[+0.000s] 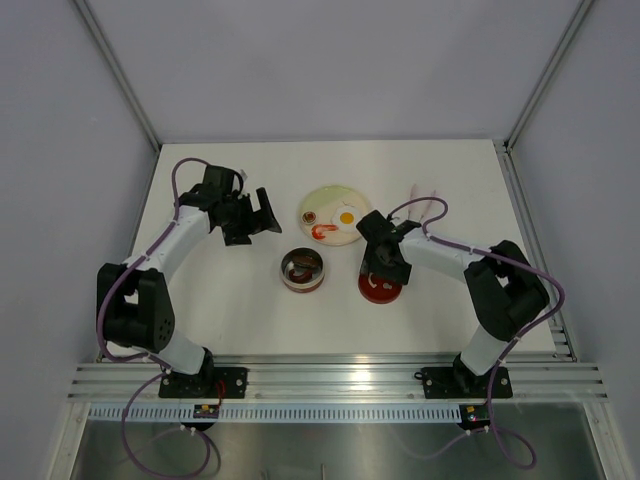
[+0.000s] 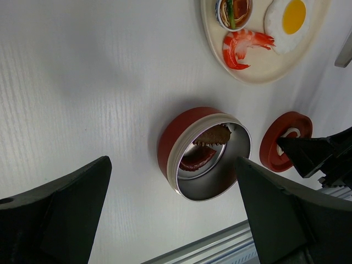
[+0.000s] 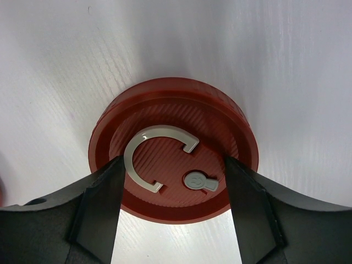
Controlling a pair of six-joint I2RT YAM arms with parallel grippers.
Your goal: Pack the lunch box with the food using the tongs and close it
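The red lunch box [image 1: 302, 285] [image 2: 176, 132] stands uncovered, with brown food inside. To its right lies the red lid [image 1: 380, 292] [image 3: 170, 212], with a pale curved emblem on top. My right gripper [image 1: 382, 265] is down over the lid, part open, fingertips at either side of the emblem; whether they touch it I cannot tell. My left gripper [image 1: 264, 213] is open above the table, up and left of the box, holding nothing.
A pale plate [image 1: 330, 195] [image 2: 269, 69] with a fried egg, shrimp and small cup lies behind the box. Pink and white utensils [image 1: 415, 190] lie at back right. The left of the table is mostly clear.
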